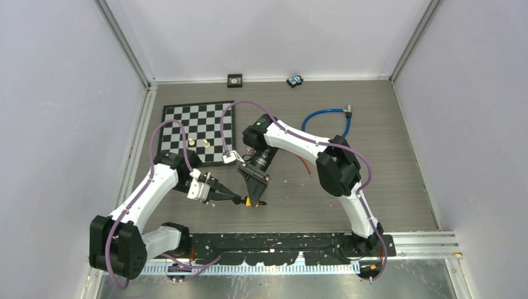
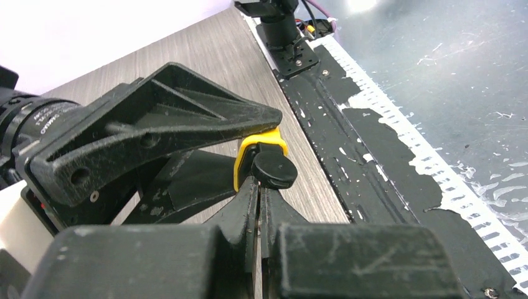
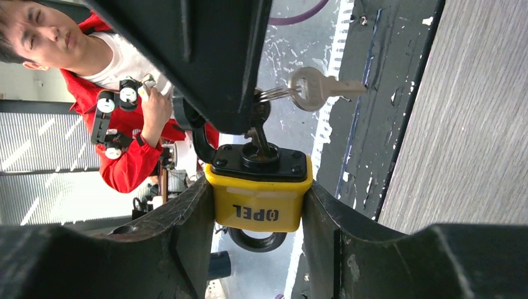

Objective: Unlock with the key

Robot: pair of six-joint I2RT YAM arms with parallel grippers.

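A yellow padlock (image 3: 255, 208) lettered OPEL is clasped between the fingers of my right gripper. In the right wrist view, a key (image 3: 261, 140) stands in the black keyhole face, its head partly behind a finger (image 3: 205, 56) of the left gripper. A second key (image 3: 320, 89) dangles from the same ring. My left gripper is shut, fingertips right against the lock; its pads look pressed together, and I cannot tell whether the key's head lies between them. A round black cap (image 2: 274, 169) shows just above these fingertips. From the top, both grippers meet at the padlock (image 1: 251, 202).
A chessboard (image 1: 212, 118) with two light pieces lies at the left. A blue hose (image 1: 327, 111) and a red strip (image 1: 305, 165) lie to the right. Free table surrounds the front right. Beyond the edge, a person in red (image 3: 93, 31) holds a device.
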